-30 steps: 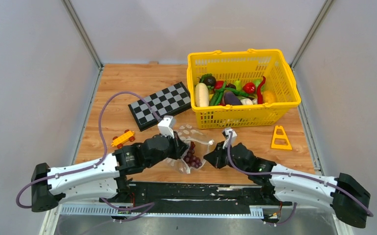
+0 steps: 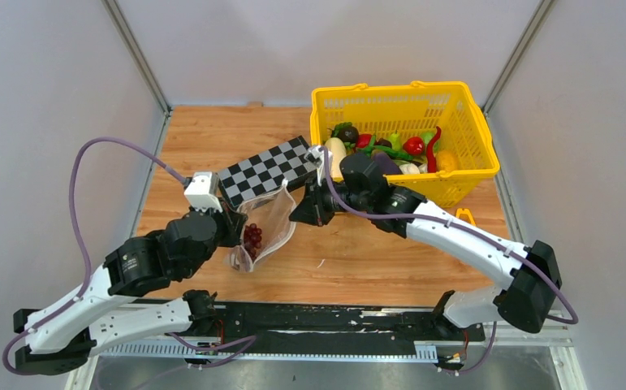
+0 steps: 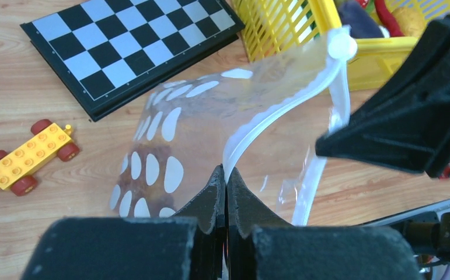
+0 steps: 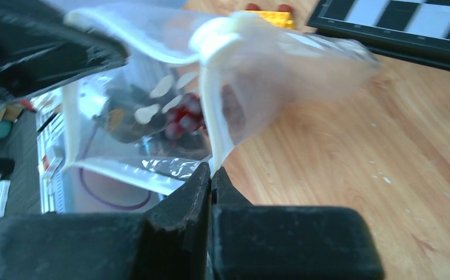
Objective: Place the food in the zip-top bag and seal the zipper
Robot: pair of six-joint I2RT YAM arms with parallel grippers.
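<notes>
The clear zip top bag [image 2: 275, 213] hangs between my two grippers above the table, its mouth gaping. Red grapes [image 2: 252, 236] lie inside it, also seen through the film in the right wrist view. One side of the bag's white rim is pinched in my left gripper, which is shut on it. Across the mouth, my right gripper is shut on another part of the rim. A white zipper slider [image 3: 342, 45] sits at the bag's upper corner, apart from both sets of fingertips.
Behind the right arm stands a yellow basket [image 2: 390, 96] of vegetables. A checkerboard [image 2: 267, 171] lies behind the bag. The left wrist view shows a yellow toy car [image 3: 27, 157] on the table. Bare wood [image 2: 358, 268] is free at front right.
Both grippers have risen and shifted left and back, carrying the bag with them.
</notes>
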